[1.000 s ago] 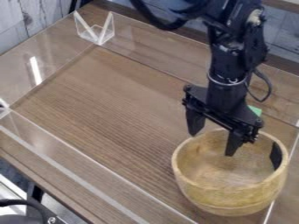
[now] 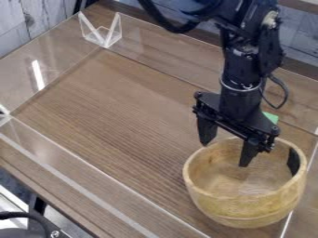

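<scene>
A black robot arm reaches down from the top right, and its gripper [image 2: 231, 139] hangs over the back rim of a light wooden bowl [image 2: 243, 200] at the lower right. The two black fingers are spread apart, with nothing visible between them. The inside of the bowl shows no contents. A small green object [image 2: 271, 119] is partly hidden behind the gripper on the right.
The wooden table [image 2: 106, 112] is clear across the middle and left. Clear plastic brackets stand at its back left and left edge. A wall runs along the back, and dark cables lie at the lower left corner.
</scene>
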